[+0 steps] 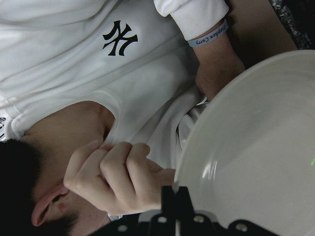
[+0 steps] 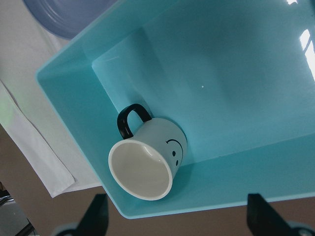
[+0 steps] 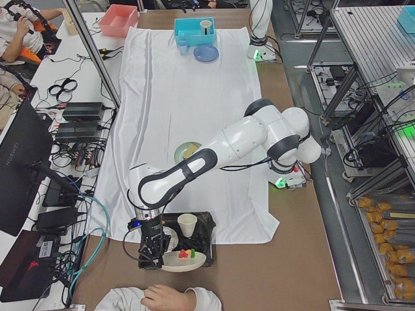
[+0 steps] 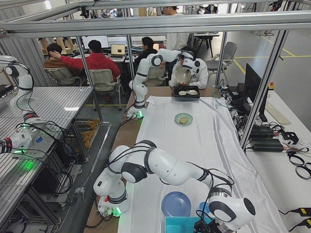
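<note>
My left gripper is shut on the rim of a white plate [image 1: 256, 147], which it holds over the black tray [image 4: 185, 98] in front of a seated person. In the camera left view small red and green pieces [image 3: 187, 253] show at the plate. A white cup [image 3: 187, 223] stands in that tray. My right gripper is open above the cyan bin [image 2: 226, 83], where a smiley mug [image 2: 145, 160] stands upright in a corner.
A green plate with a yellow item [image 4: 183, 119] rests mid-table on the white cloth. A blue plate [image 4: 176, 204] is beside the cyan bin. The person's hands [image 1: 113, 177] are close to the left gripper.
</note>
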